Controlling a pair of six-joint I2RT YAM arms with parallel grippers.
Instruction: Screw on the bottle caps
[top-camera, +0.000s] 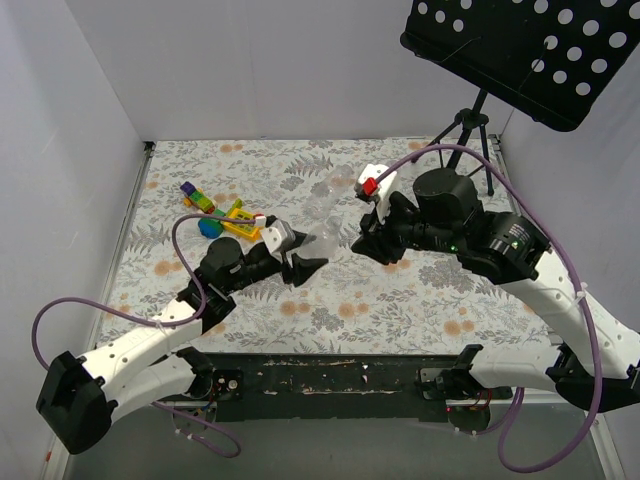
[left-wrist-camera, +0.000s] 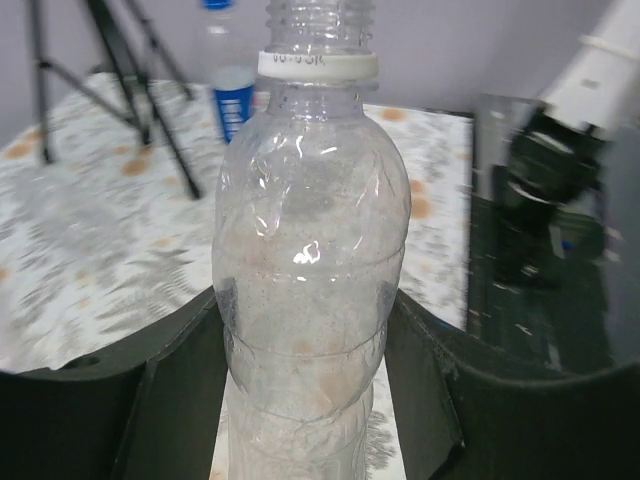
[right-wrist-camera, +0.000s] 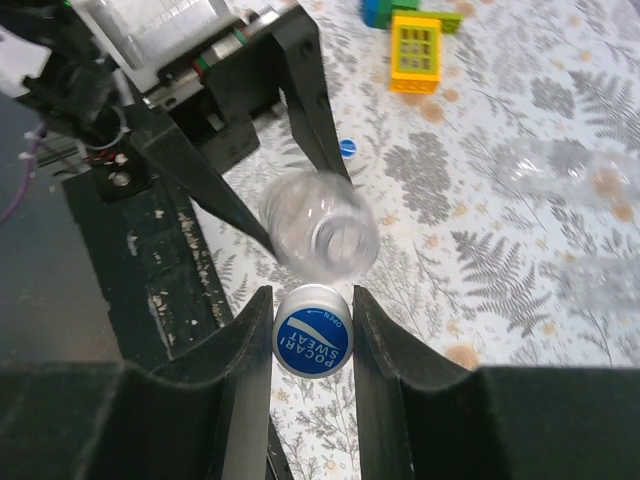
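My left gripper is shut around the body of a clear bottle (left-wrist-camera: 310, 210); its threaded neck rises above a white ring, with the very top cut off by the frame. From above, this bottle (top-camera: 320, 243) points toward my right gripper (top-camera: 375, 250), with a gap between them. In the right wrist view the bottle's bare mouth (right-wrist-camera: 340, 240) faces the camera. A white cap with a blue printed top (right-wrist-camera: 312, 331) sits between the fingers of my right gripper, which press against both its sides.
Two clear bottles (right-wrist-camera: 570, 168) lie on the patterned mat. A bottle with a blue cap and label (left-wrist-camera: 230, 75) stands by the black stand. Colourful blocks (top-camera: 200, 195) and a yellow toy (top-camera: 243, 222) lie at the left. A small blue disc (right-wrist-camera: 347, 148) rests on the mat.
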